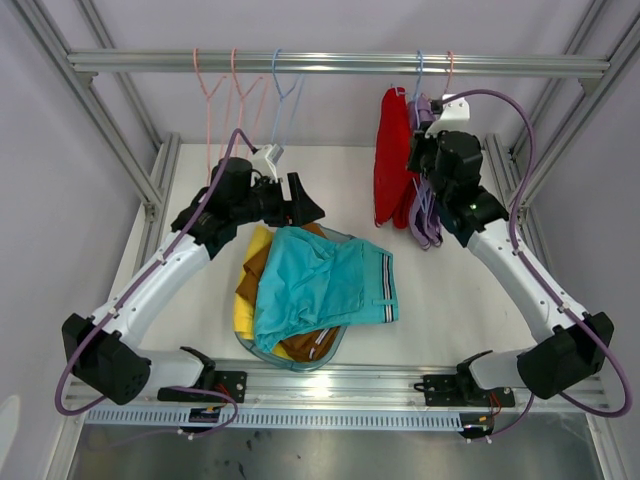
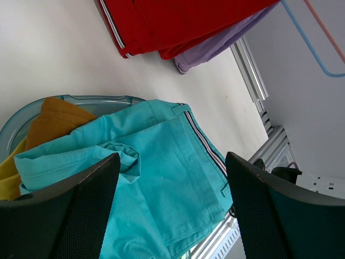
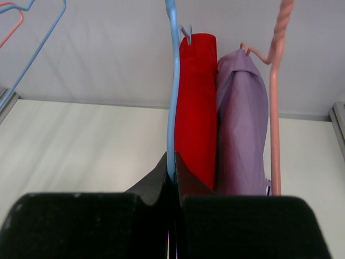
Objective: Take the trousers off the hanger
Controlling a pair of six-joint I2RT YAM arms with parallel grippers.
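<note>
Red trousers [image 1: 391, 165] [image 3: 195, 108] and purple trousers [image 1: 430, 225] [image 3: 241, 124] hang from hangers at the right of the rail. My right gripper is shut on the thin blue hanger [image 3: 173, 91] in front of them. My left gripper stands open above turquoise trousers [image 1: 320, 280] lying on yellow and brown garments in a tray [image 2: 81, 102]; nothing shows between its fingers.
Empty pink and blue hangers [image 1: 285, 95] hang on the left of the rail [image 1: 330, 63]. Bare white floor [image 1: 340, 180] lies between the tray and the hanging trousers.
</note>
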